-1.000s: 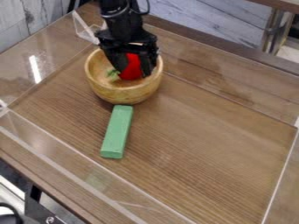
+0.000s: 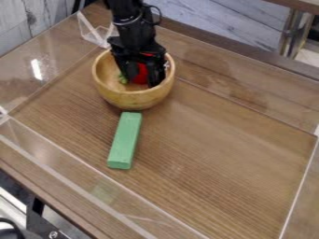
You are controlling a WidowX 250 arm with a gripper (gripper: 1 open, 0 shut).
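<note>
A wooden bowl [image 2: 130, 93] sits at the upper middle left of the table, holding a red object [image 2: 140, 71] and a small light green item partly hidden. My black gripper [image 2: 137, 73] reaches down into the bowl from the top, over the red object and hiding part of it. It is open; whether its fingers touch the red object I cannot tell. A green rectangular block [image 2: 125, 140] lies on the table in front of the bowl.
The wooden table [image 2: 218, 159] is clear to the right and at the front. A raised wooden edge runs along the top right, and a grey wall stands at the top left.
The gripper has shifted slightly and sits lower over the red object, covering more of it. The bowl and green block look unmoved.
</note>
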